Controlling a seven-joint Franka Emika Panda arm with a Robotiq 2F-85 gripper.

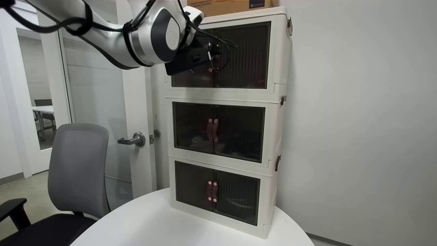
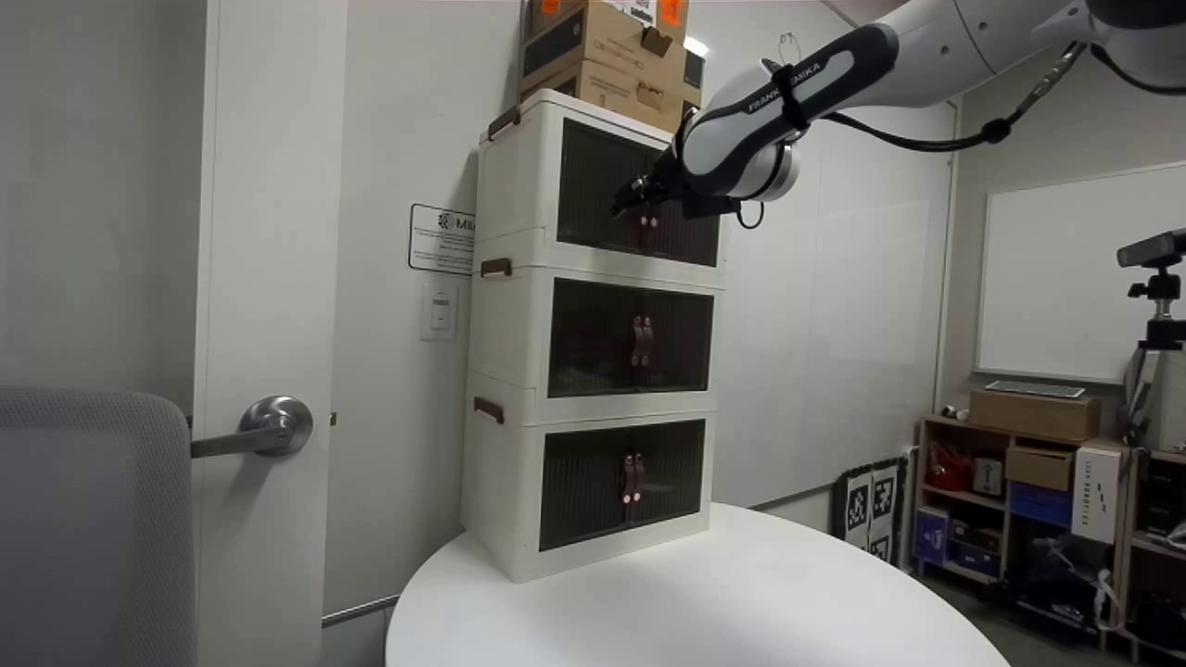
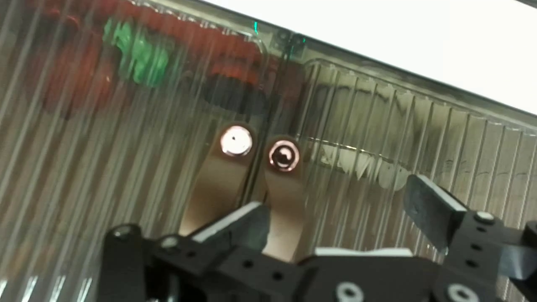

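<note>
A stack of three white cabinets has dark ribbed doors, all shut. My gripper stands open in front of the top cabinet's doors. In the wrist view its fingers spread before the ribbed panels, with the gripper seen close to two brown strap handles. One strap lies partly behind the left finger. The other strap shows just inside the gap, partly covered by that finger; I cannot tell whether they touch. In exterior view 1 the wrist hides the fingertips.
Below are the middle doors and bottom doors, each pair with brown handles. The cabinets stand on a round white table, otherwise bare. Cardboard boxes sit on top. A grey chair and a room door are at the left.
</note>
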